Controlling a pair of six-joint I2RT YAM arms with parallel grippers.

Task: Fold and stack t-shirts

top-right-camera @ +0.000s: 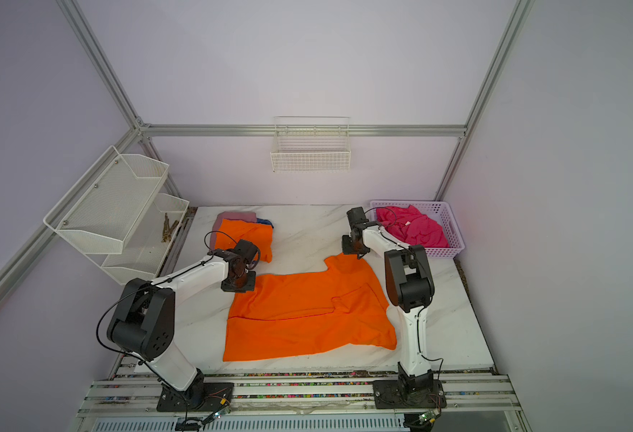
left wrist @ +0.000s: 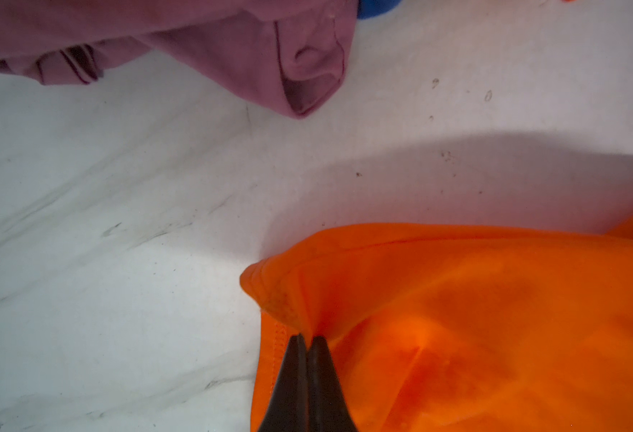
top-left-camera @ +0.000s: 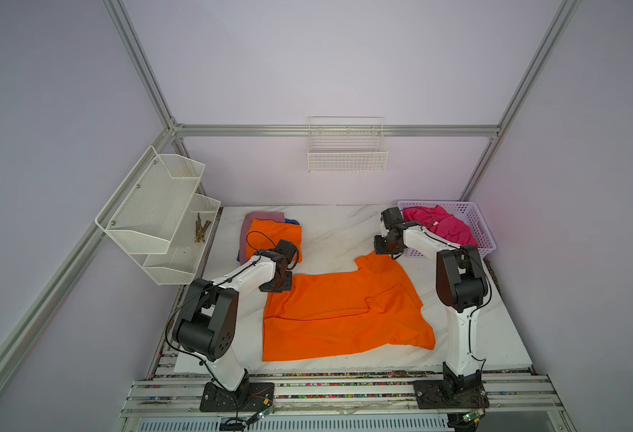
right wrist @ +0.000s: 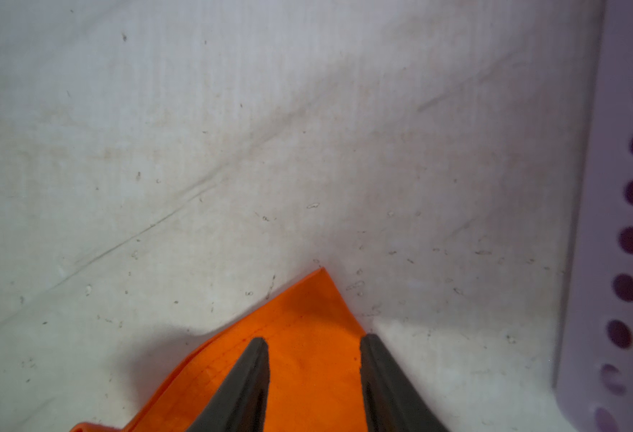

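An orange t-shirt (top-left-camera: pixel 338 331) is spread over the front of the table. My left gripper is shut on a pinched fold at its far left corner, seen in the left wrist view. My right gripper stands open over the shirt's far right tip (right wrist: pixel 309 309), whose point lies just beyond the fingertips. At the back left lies a stack of folded shirts, orange (top-left-camera: pixel 273 229) on mauve (left wrist: pixel 208 43) and blue (left wrist: pixel 374 7).
A purple perforated basket (right wrist: pixel 590 216) with pink cloth (top-left-camera: pixel 449 226) stands at the back right, close beside my right gripper. The back middle of the table (top-left-camera: pixel 331 230) is clear. Mesh shelves (top-left-camera: pixel 151 201) hang at the left.
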